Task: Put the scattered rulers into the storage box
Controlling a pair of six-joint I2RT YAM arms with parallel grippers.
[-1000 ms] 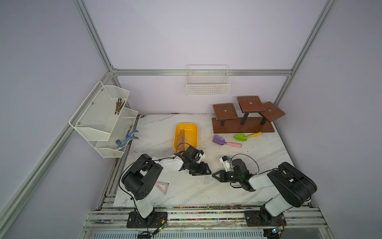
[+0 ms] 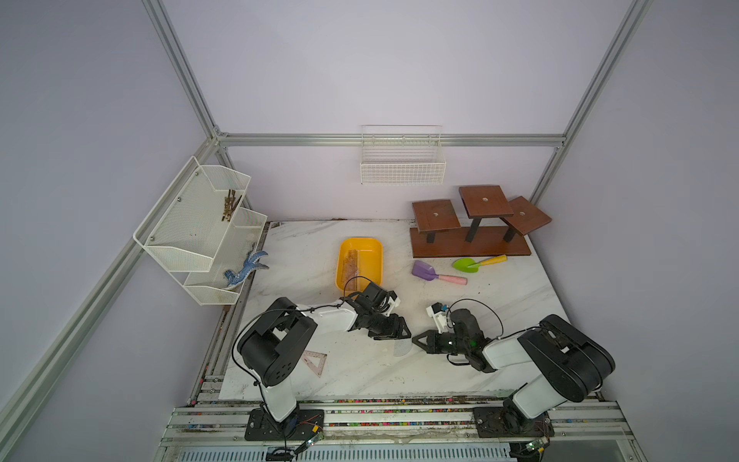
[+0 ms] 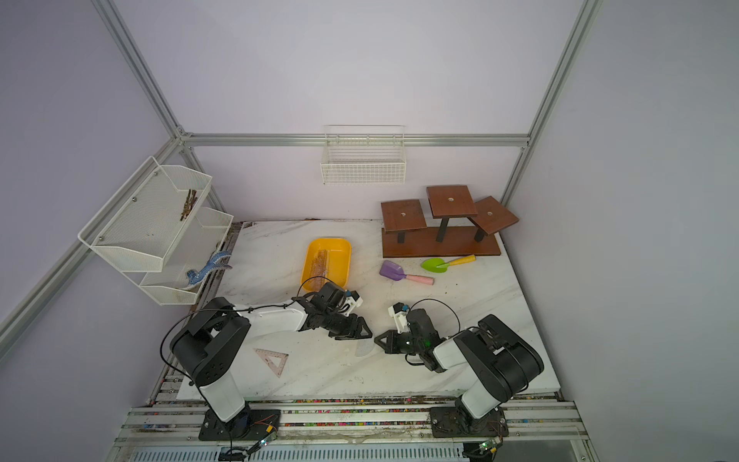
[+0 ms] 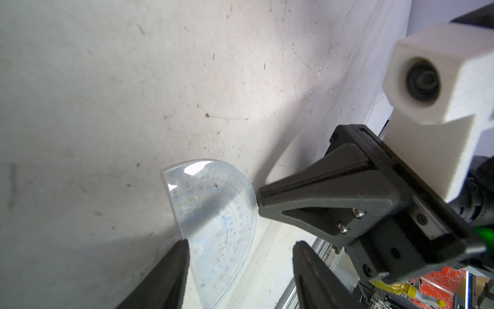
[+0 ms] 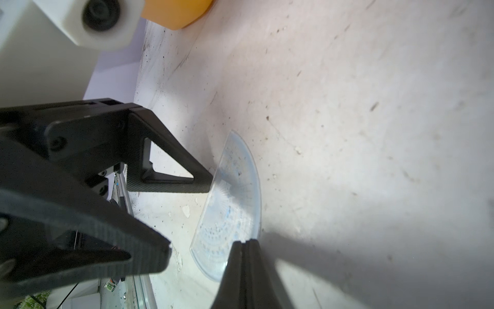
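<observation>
A clear protractor lies between my two grippers, at the front middle of the table. In the left wrist view, my left gripper is part open above it, one finger by its straight edge and nothing gripped. My right gripper is shut, nothing showing between its fingers, its tips at the protractor's curved edge. A pinkish set square lies flat to the left, near the left arm. The yellow storage box stands behind the left gripper, with a pinkish clear ruler inside; the arm partly hides its front.
A purple scoop and a green scoop lie at the back right, before a brown stepped stand. White mesh shelves hang on the left. The front right of the table is clear.
Both grippers have shifted very slightly to the right. The set square and box have not moved; any shift of the protractor is too small to tell.
</observation>
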